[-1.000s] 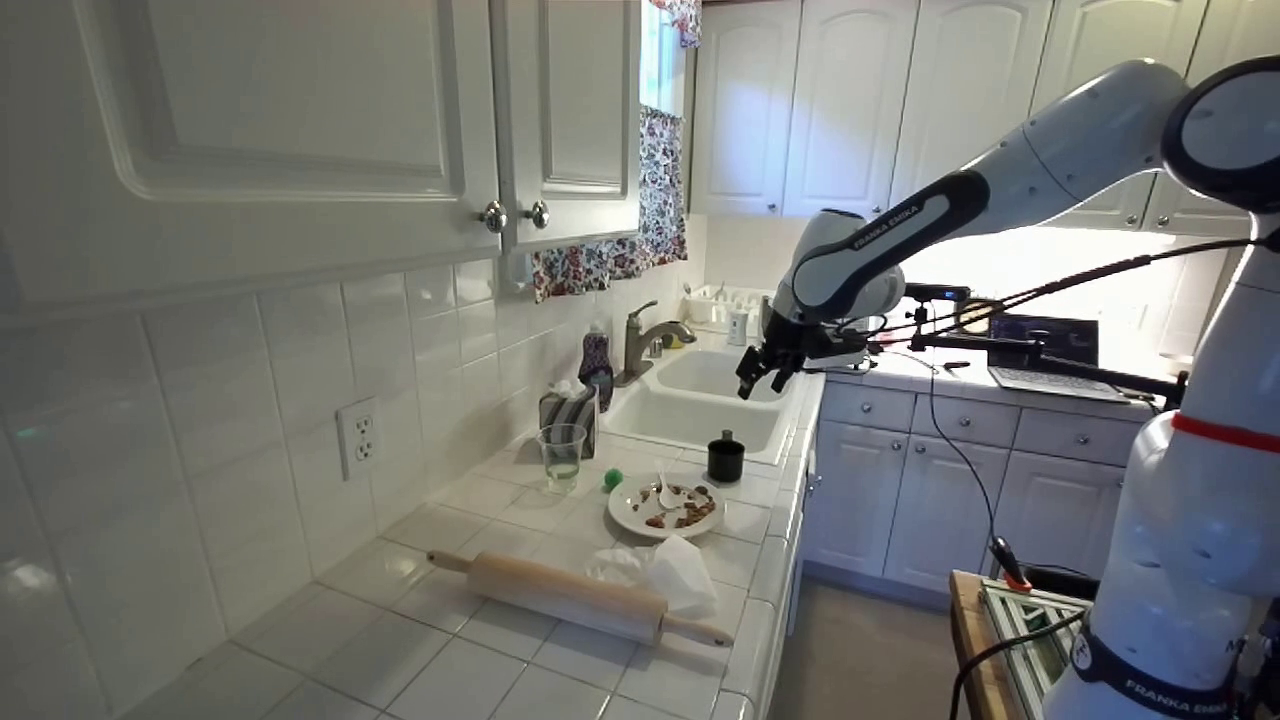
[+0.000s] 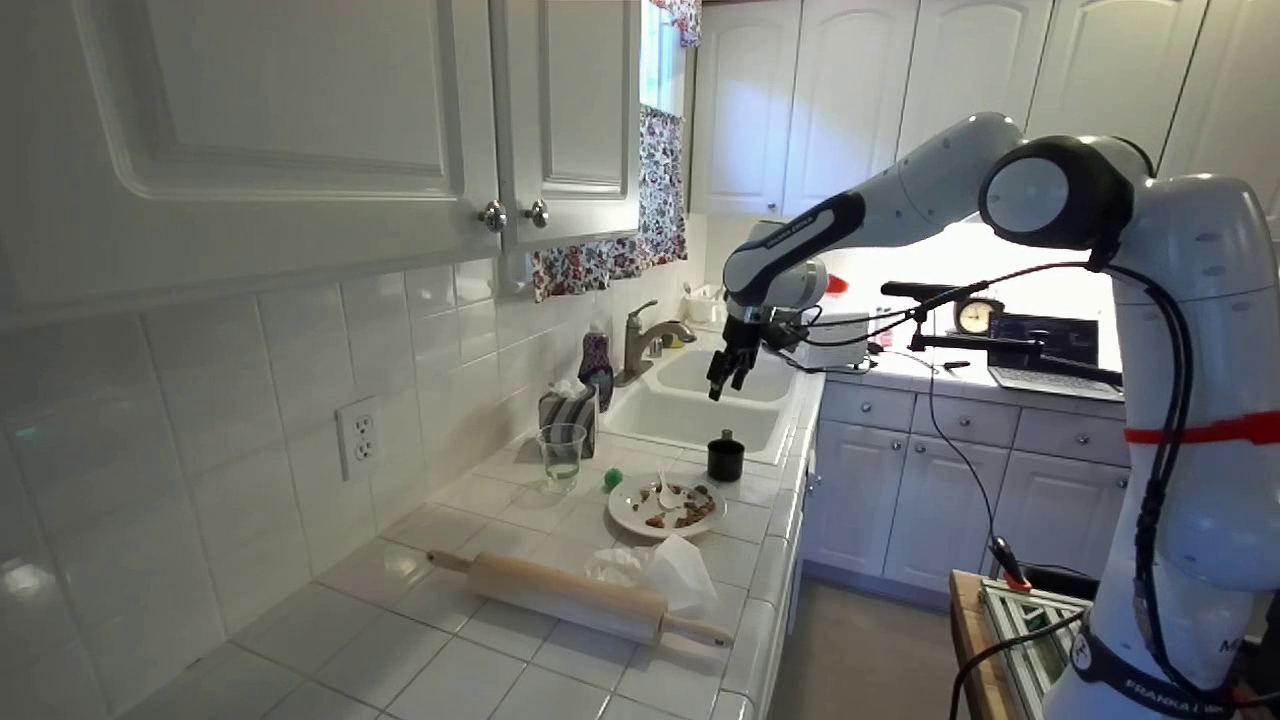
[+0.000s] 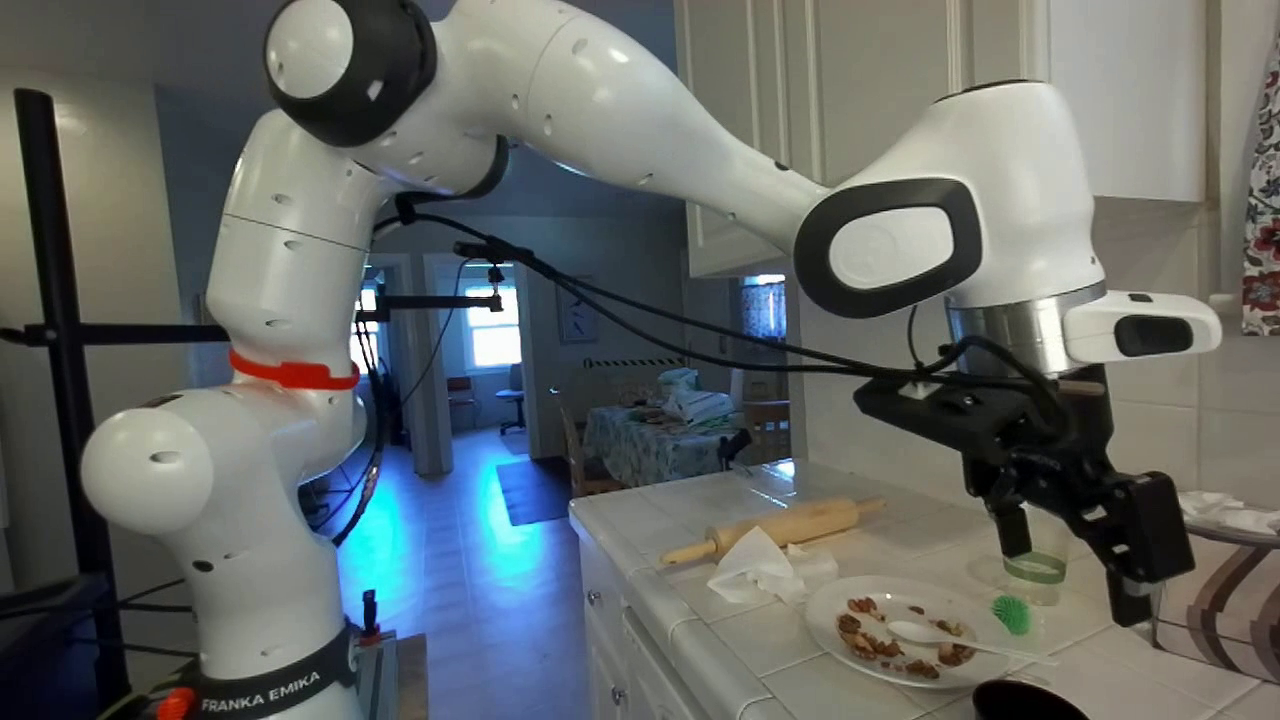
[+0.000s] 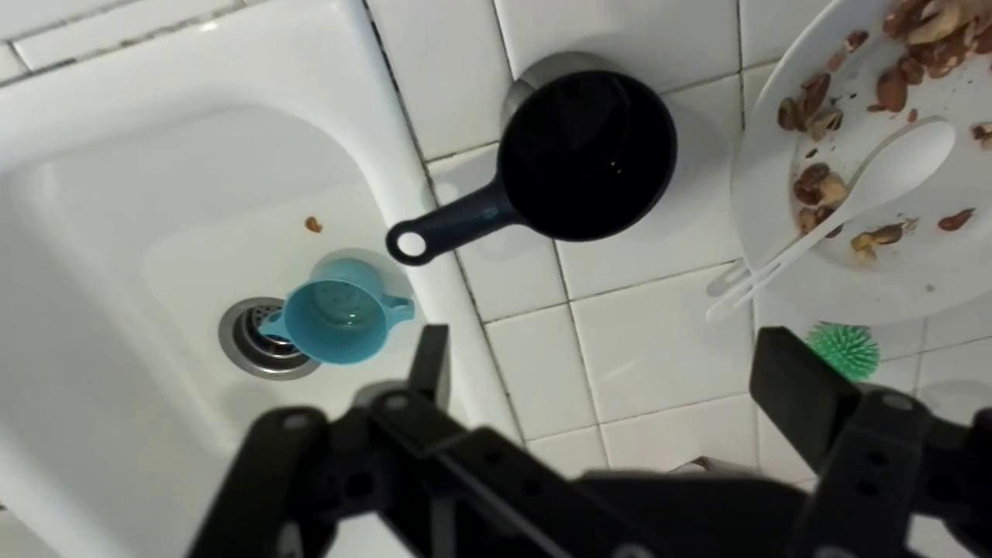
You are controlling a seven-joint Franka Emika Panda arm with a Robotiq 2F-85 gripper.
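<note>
My gripper stands open, its fingers wide apart with nothing between them. In exterior view 1 the gripper (image 2: 726,390) hangs over the sink, well above the counter. A black measuring cup (image 4: 586,153) rests upright on the tiles by the sink's edge, its handle reaching toward the basin. Inside the basin, near the drain, lies a light blue cup (image 4: 336,311) with two small tabs. A white plate (image 4: 758,200) bears nut pieces and a white plastic spoon (image 4: 897,167). Close to the plate is a green spiky ball (image 4: 843,350).
A rolling pin (image 2: 564,592) and crumpled paper (image 2: 680,574) occupy the nearer counter. Along the wall stand a clear plastic cup (image 2: 561,456), a tissue box (image 2: 569,422), a purple bottle (image 2: 596,366) and the faucet (image 2: 642,342). Bare tiles lie left of the rolling pin.
The arm has swung left in exterior view 1, bringing the gripper from the sink's right side further over the basin. The objects on the counter have stayed put.
</note>
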